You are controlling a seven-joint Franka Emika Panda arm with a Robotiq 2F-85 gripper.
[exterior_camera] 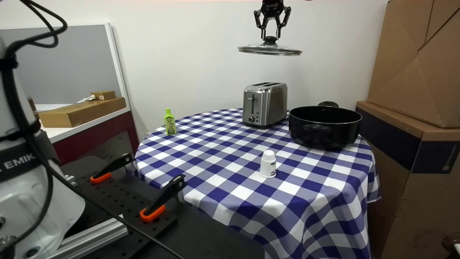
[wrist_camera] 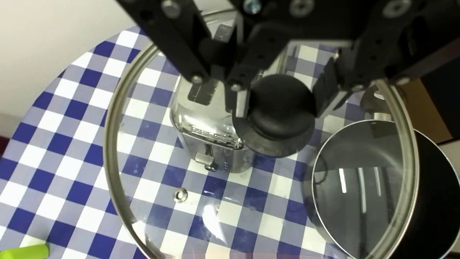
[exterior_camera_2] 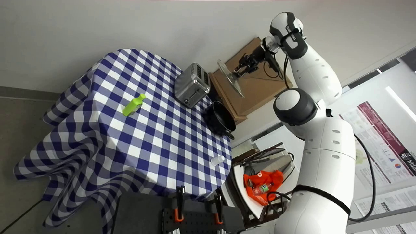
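Note:
High above the table, my gripper [exterior_camera: 270, 35] is shut on the black knob [wrist_camera: 282, 108] of a glass lid [exterior_camera: 269, 51]. The lid hangs roughly level over the silver toaster [exterior_camera: 265, 105], well clear of it. Through its glass in the wrist view, the toaster and part of the black pot [wrist_camera: 435, 190] show. That pot [exterior_camera: 325, 129] stands uncovered on the table, right of the toaster. In exterior view 2 the lid [exterior_camera_2: 230, 79] is seen nearly edge-on.
A green bottle [exterior_camera: 170, 121] stands at the table's left side and a white bottle [exterior_camera: 268, 164] near the front. The middle of the checkered cloth [exterior_camera: 215, 151] is clear. Cardboard boxes [exterior_camera: 414, 69] rise at the right.

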